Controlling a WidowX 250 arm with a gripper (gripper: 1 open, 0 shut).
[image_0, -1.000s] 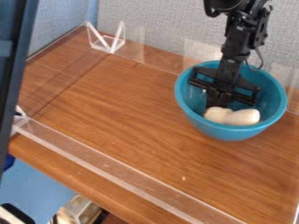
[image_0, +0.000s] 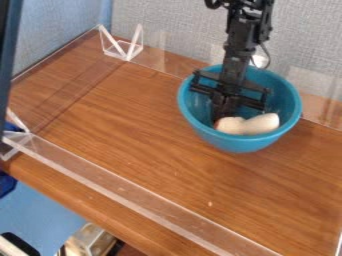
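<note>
My black gripper (image_0: 227, 100) reaches down inside a blue bowl (image_0: 201, 125) at the right of the wooden table. A pale, elongated object (image_0: 254, 124) lies in the bowl just below and beside the fingers. The fingertips are partly hidden by the bowl and that object, so I cannot see whether anything is between them.
The table (image_0: 134, 150) is clear left of and in front of the bowl. Transparent barriers with white brackets (image_0: 123, 45) line its edges. A textured wall stands behind, and a dark vertical shape fills the far left edge.
The bowl, the pale object in it and my gripper have shifted left by a small distance together.
</note>
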